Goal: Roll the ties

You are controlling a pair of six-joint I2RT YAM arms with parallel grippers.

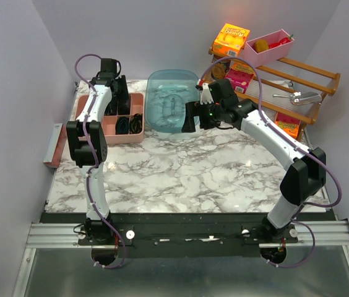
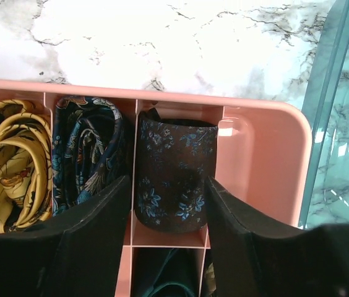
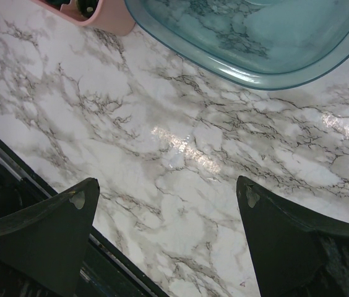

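Observation:
My left gripper is open above a pink divided organizer (image 2: 261,108). Between and beneath its fingers a dark rolled tie (image 2: 171,161) with blue flowers sits in a compartment. Beside it are a navy patterned tie (image 2: 85,142) and a yellow patterned tie (image 2: 10,173), with dark green fabric (image 2: 162,272) in a nearer compartment. My right gripper stands open over bare marble, right of the organizer, holding nothing.
A clear blue tray (image 1: 171,102) sits right of the organizer. A wooden rack (image 1: 301,68) with boxes and a pink container stands back right. The middle and front of the marble table are clear.

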